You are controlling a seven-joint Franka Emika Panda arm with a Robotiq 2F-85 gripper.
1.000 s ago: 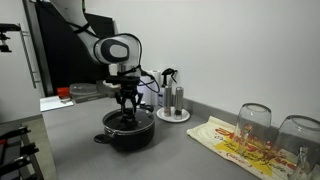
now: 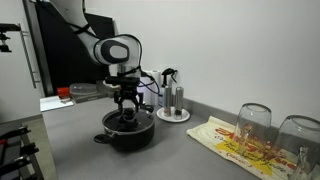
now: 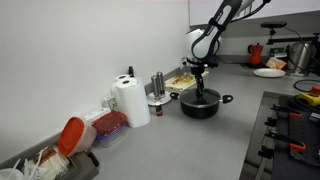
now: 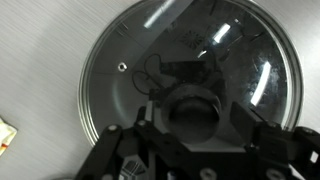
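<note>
A black pot (image 2: pixel 127 133) with a glass lid (image 4: pixel 135 90) stands on the grey table. Seen from the wrist, the lid's round black knob (image 4: pixel 192 118) lies between the two fingers of my gripper. The fingers are open, with one finger on either side of the knob; whether either touches it I cannot tell. From outside, the gripper (image 3: pixel 199 91) points straight down at the middle of the lid. The lid rests on the pot.
A plate with shakers and bottles (image 2: pixel 174 112) is behind the pot. Upturned glasses (image 2: pixel 254 124) stand by a patterned cloth (image 2: pixel 228 140). A paper towel roll (image 3: pixel 132 103) and red bowls (image 3: pixel 74 134) line the wall. Bare table lies in front of the pot.
The arm has moved very slightly at the lid, if at all. Pot and lid remain in the same place.
</note>
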